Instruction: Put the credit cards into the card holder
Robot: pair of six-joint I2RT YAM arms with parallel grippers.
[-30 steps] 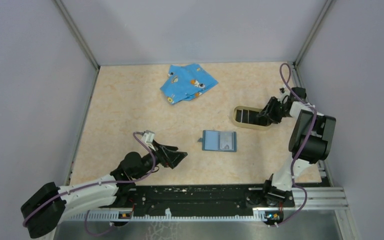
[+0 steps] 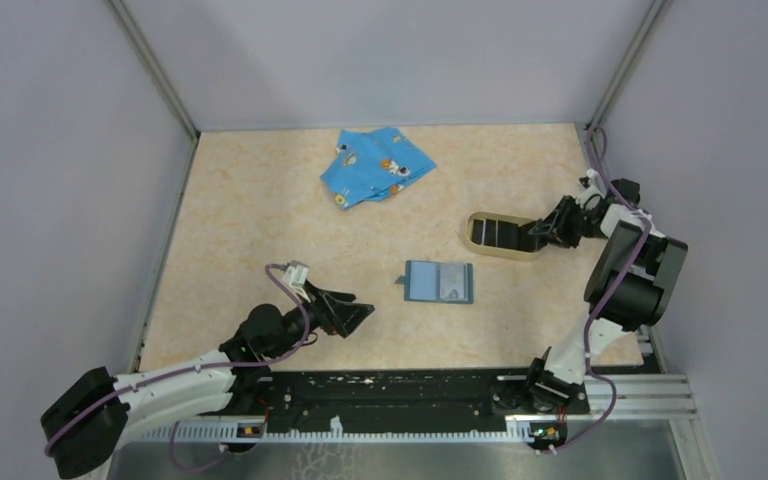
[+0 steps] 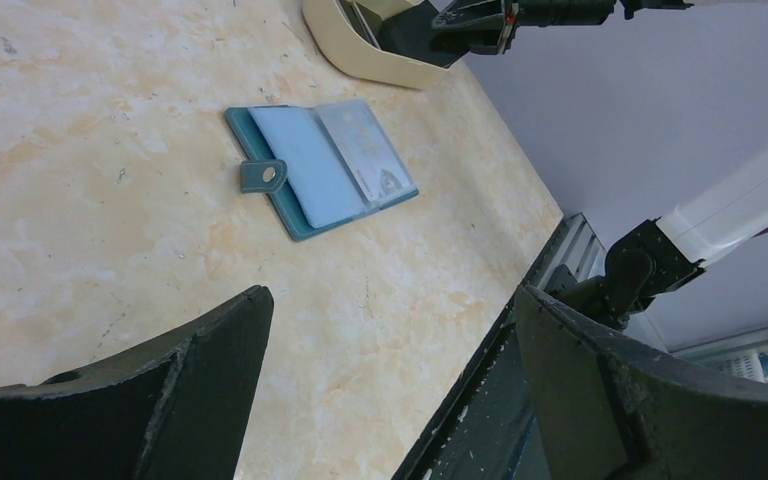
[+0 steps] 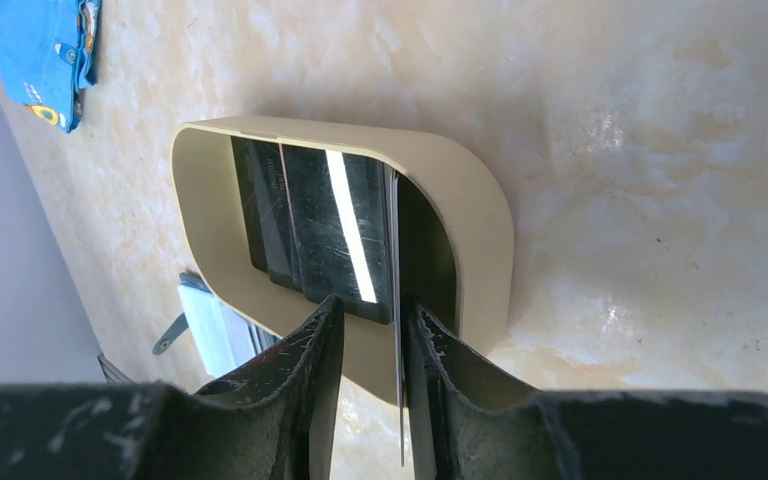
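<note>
Dark cards point(image 4: 315, 220) lean in a row inside an oval beige box point(image 2: 473, 246) at the right of the table. In the right wrist view, one card point(image 4: 397, 260) stands edge-on at the end of that row. My right gripper straddles this card's near end, fingers apart; the card lies close against the right finger, with a gap to the left one. The card holder point(image 2: 438, 282) lies open and flat near the table's middle, its clear sleeves and snap tab point(image 3: 264, 175) showing. Left of it, my left gripper point(image 2: 355, 309) is open and empty.
A folded blue patterned cloth point(image 2: 375, 166) lies at the back of the table. The right arm point(image 2: 635, 275) reaches in along the right edge. Bare tabletop surrounds the card holder, and the left side is clear.
My right gripper has shifted a little to the right, toward the box's right end. The left arm, the box and the card holder have stayed where they were.
</note>
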